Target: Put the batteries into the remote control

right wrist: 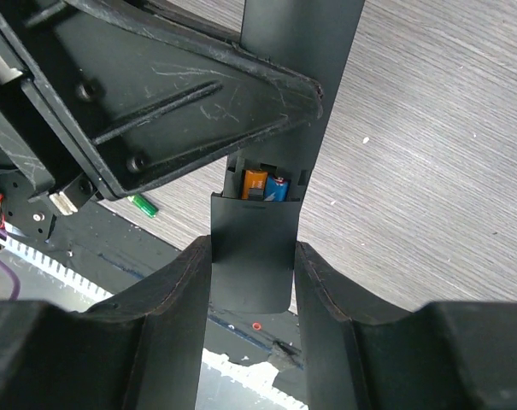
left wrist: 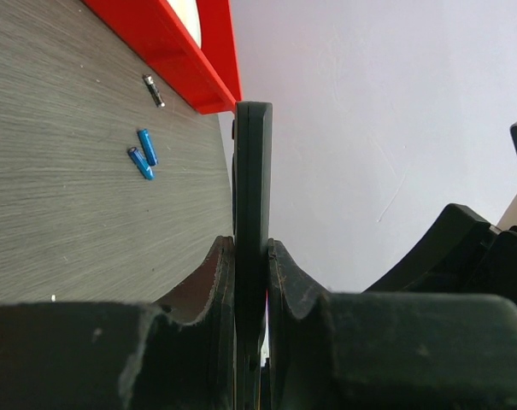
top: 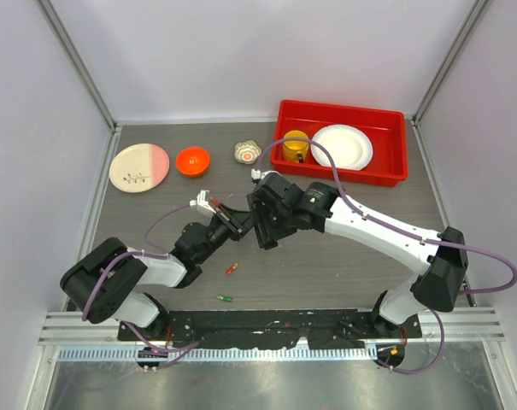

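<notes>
A dark remote control is held upright in my left gripper [top: 243, 220], whose fingers clamp it in the left wrist view. In the right wrist view its compartment shows an orange battery [right wrist: 254, 182] and a blue battery [right wrist: 275, 190], with a dark cover over their lower part. My right gripper is at that end, its fingertips against either side of the cover; whether they grip it is unclear. In the top view the right gripper hides most of the remote.
Loose batteries lie on the table: red [top: 232, 268], green [top: 225, 298], blue [left wrist: 148, 147] and black [left wrist: 154, 90]. A red tray [top: 386, 145] with mug and plate stands at the back right, beside small bowls and a pink plate [top: 139, 167].
</notes>
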